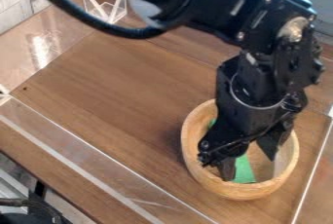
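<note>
My black gripper (pixel 250 148) reaches down into a light wooden bowl (pixel 198 169) on the right part of the table, its fingers open inside the rim. A green object (pixel 243 172) lies in the bowl, partly hidden behind the fingers; whether they touch it I cannot tell.
The brown wooden table (pixel 117 101) is bare to the left of the bowl. Clear strips or panels edge it at the lower left and upper left. A clear plastic stand (pixel 104 4) stands at the back left, and a black cable crosses the top.
</note>
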